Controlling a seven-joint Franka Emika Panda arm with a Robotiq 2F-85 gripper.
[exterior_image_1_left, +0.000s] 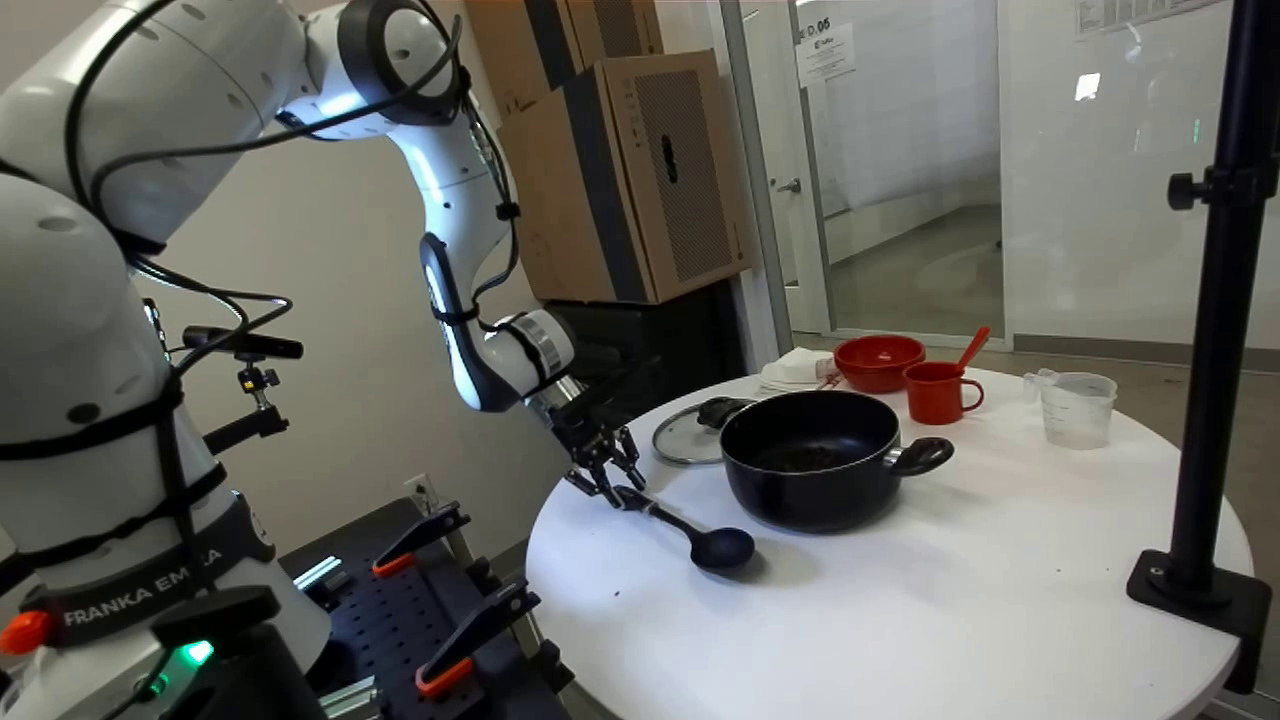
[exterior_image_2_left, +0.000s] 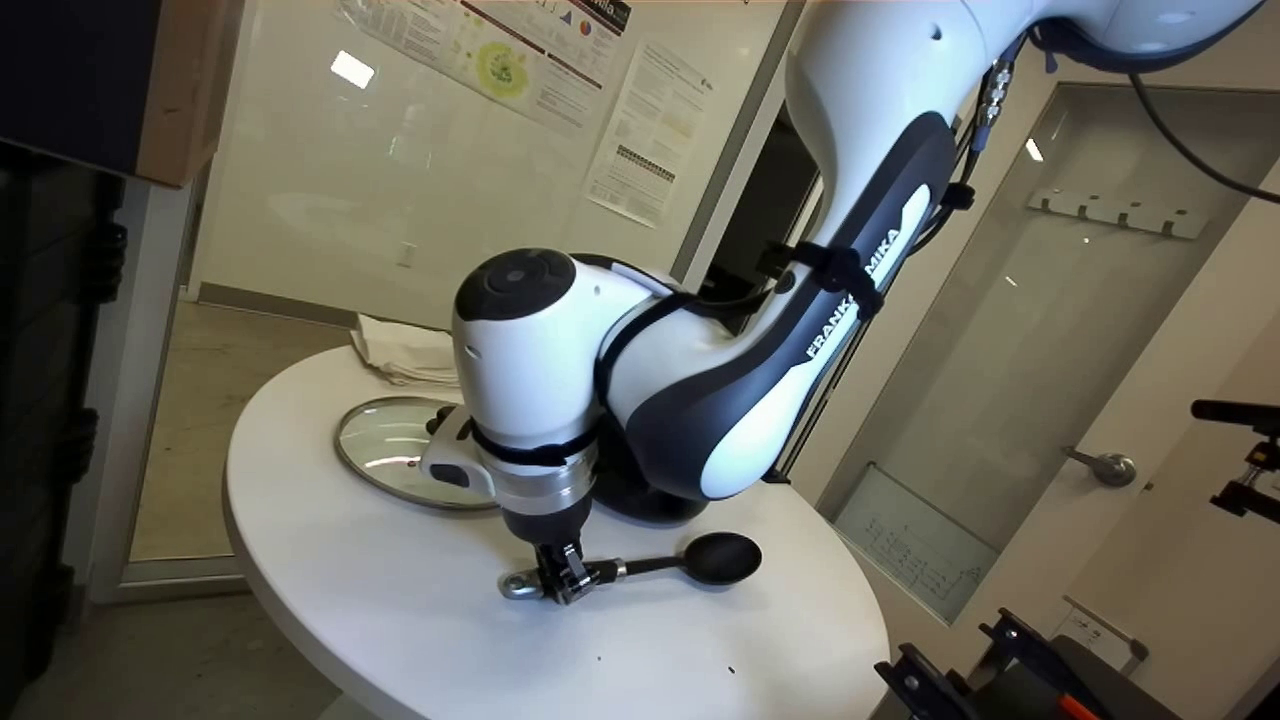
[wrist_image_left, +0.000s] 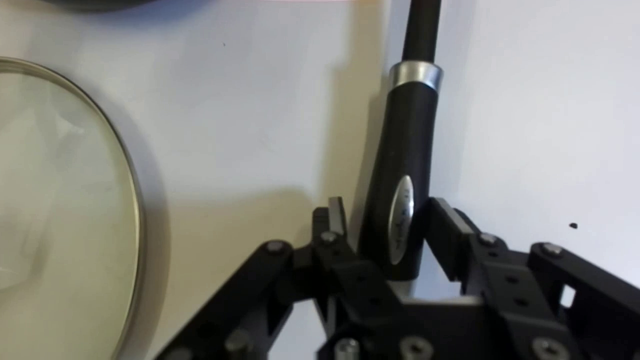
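Note:
A black spoon with a deep bowl lies on the white table, in front of the pot. My gripper is low at the table's left edge, around the end of the spoon's handle. In the wrist view the black handle runs between the fingers of my part-open gripper. It sits against or very near the right finger, while a gap shows beside the left finger. Exterior view 2 shows the spoon's bowl pointing right; the arm hides most of the pot there.
A glass lid lies behind the gripper, left of the pot. Farther back are a folded cloth, a red bowl, a red mug and a clear measuring cup. The table's front is clear.

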